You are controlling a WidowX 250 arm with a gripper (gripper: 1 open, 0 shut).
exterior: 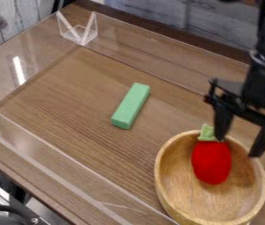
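Observation:
The dark gripper fills the upper right, coming down from the top edge over the back rim of a wooden bowl. Its fingers are spread apart. A red object with a green leafy top lies in the bowl, just below and left of the gripper. A green bar lies on the table to the left of the bowl.
A small clear wire-like holder or container stands at the upper left. The left and middle of the wooden table are largely clear.

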